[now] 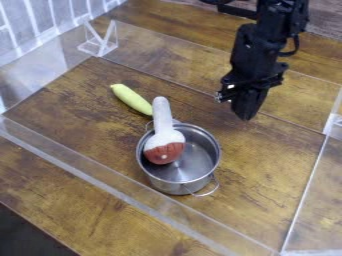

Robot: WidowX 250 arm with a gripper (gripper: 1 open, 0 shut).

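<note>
My gripper (243, 95) hangs over the right-middle of the wooden table, shut, with nothing seen between its dark fingers. Below and left of it, a steel pot (198, 172) holds a white-handled object with a red-and-white rounded end (164, 150), its handle sticking up over the rim. A yellow-green corn-like item (131, 99) lies on the table behind and left of the pot.
Clear plastic walls (40, 136) edge the area at left, front and right. A small white bracket (100, 40) sits at the back left. The table right of the pot is clear.
</note>
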